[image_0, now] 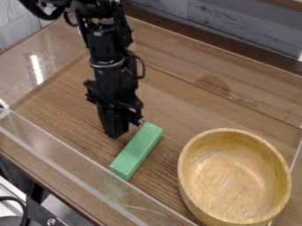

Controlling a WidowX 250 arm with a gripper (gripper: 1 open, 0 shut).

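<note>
My black arm reaches down from the top left to the gripper (116, 127), which hangs low over the wooden surface, shut with nothing visible between its fingers. Just right of and below it lies a green rectangular block (137, 152), lengthwise from upper right to lower left, apart from the fingertips.
A large pale yellow oval bowl (234, 177) takes up the lower right, close to the block. The wooden table (200, 88) is bare toward the back and left. A grey panelled wall (224, 26) stands behind, and a clear edge strip runs along the lower left.
</note>
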